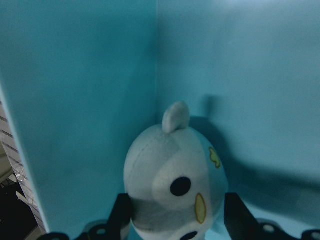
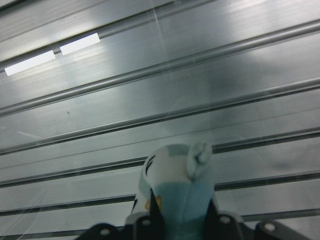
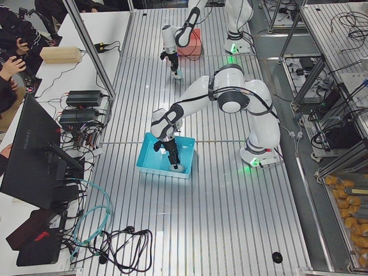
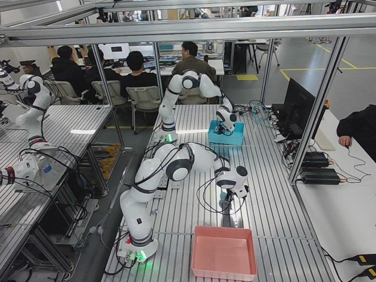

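A white plush toy with a dark eye and yellow patches lies in the blue bin, against its wall in the left wrist view. My left gripper is down in the bin with a finger at each side of it; whether it grips is unclear. My right gripper is low over the metal table in front of the pink bin, with a light-blue and white plush toy between its fingers; how firmly they close on it is hard to tell.
The pink bin stands empty near the right arm. Cables and a monitor line one side. The slatted table is mostly clear around both bins.
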